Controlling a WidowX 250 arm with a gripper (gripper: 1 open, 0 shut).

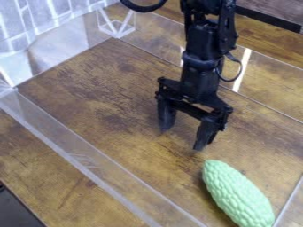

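My black gripper point(187, 129) hangs low over the middle of the wooden surface, open, with nothing visible between its fingers. At the lower right lies a pale green, bumpy, elongated object point(236, 193), apart from the gripper and to the front right of it.
Clear plastic walls point(83, 160) edge the wooden surface point(83, 97). A pale, draped sheet point(48, 27) is at the upper left. The left and middle of the surface are bare.
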